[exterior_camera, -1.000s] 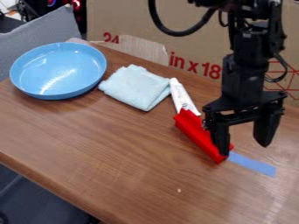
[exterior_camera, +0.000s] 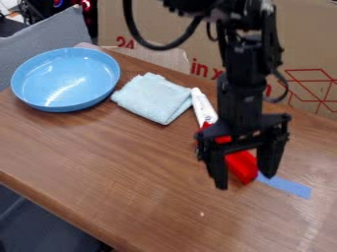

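Note:
My black gripper stands open over a red object on the wooden table, hiding much of it; whether the fingers touch it is unclear. A white part extends from the red one toward the back, perhaps a handle. A strip of blue tape lies at the right of the red object.
A blue bowl sits at the back left, with a folded pale cloth beside it. A cardboard box stands behind. The front of the table is clear; its edge runs along the lower left.
My gripper has moved left, over the red object, and now covers more of it.

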